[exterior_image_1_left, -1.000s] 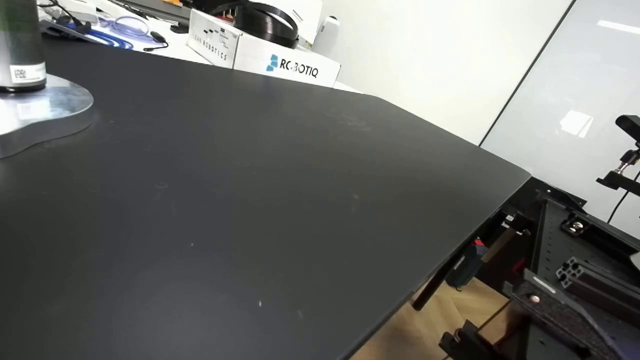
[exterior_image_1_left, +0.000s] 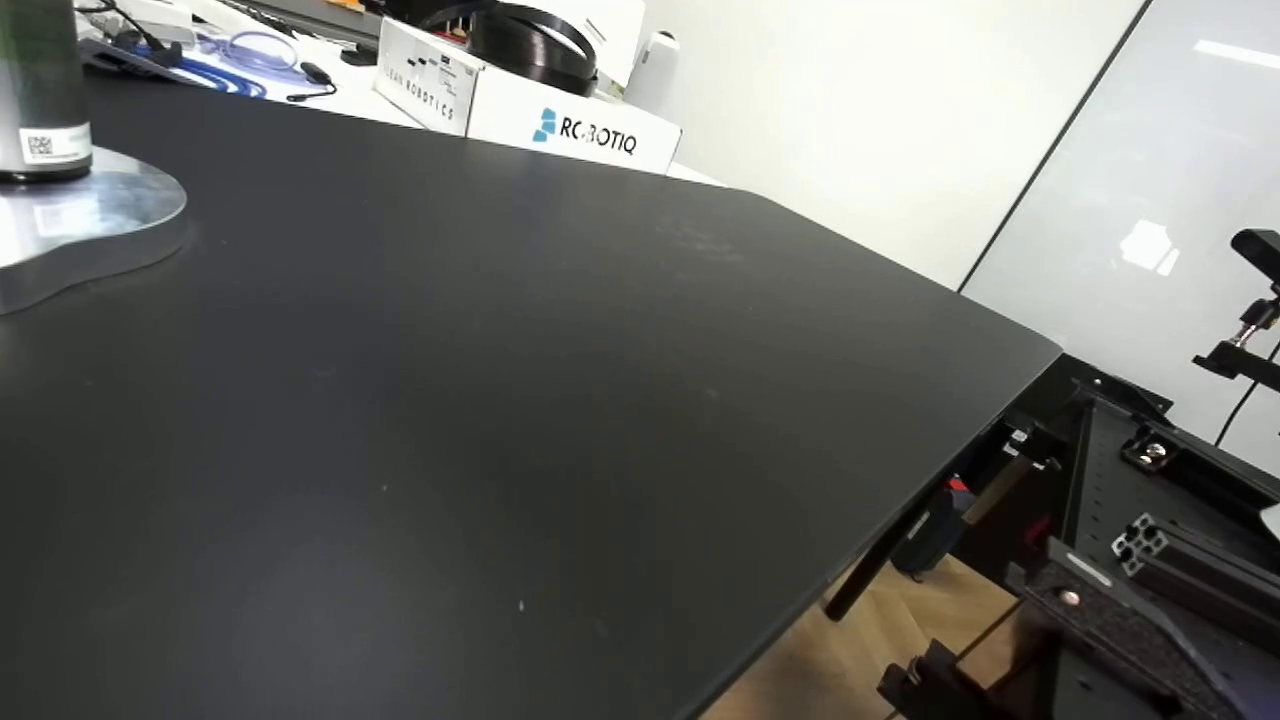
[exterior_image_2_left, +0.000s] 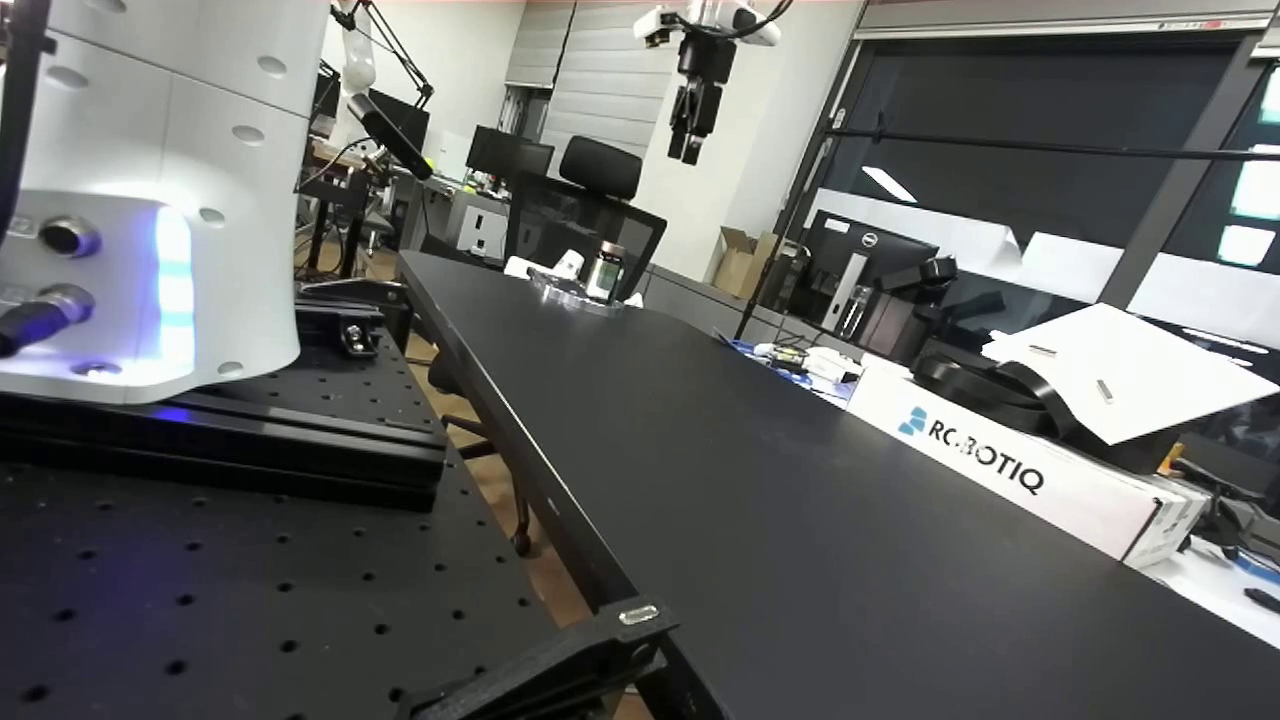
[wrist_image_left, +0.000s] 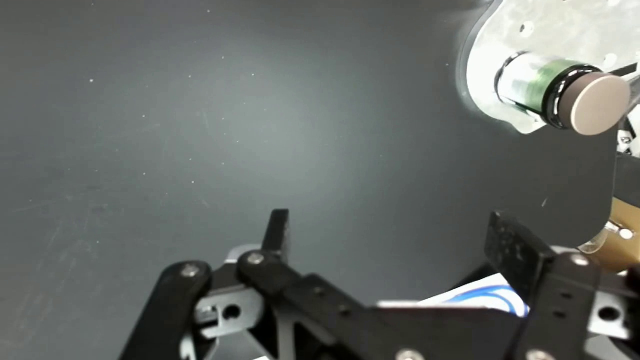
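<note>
In the wrist view my gripper stands open, its two black fingers wide apart with only bare table below the gap. Exterior view 2 has the gripper (exterior_image_2_left: 689, 142) hanging high above the far part of the table, pointing down. A green and white bottle with a brown cap (wrist_image_left: 540, 90) stands on a silver metal plate (wrist_image_left: 489, 93), up and to the right of the fingers in the wrist view. At the left edge of exterior view 1, only the lower part of the bottle (exterior_image_1_left: 46, 90) shows on the plate (exterior_image_1_left: 126, 204).
The black tabletop (exterior_image_1_left: 516, 396) is otherwise clear. A white Robotiq box (exterior_image_2_left: 984, 450) sits along its far side, near cables (exterior_image_1_left: 246, 60). The robot's perforated base plate (exterior_image_2_left: 264, 576) lies beyond a gap at the table's edge.
In exterior view 1 the table, bottle and plate stay where they were. Only the bright reflection on the glass panel has changed shape.
</note>
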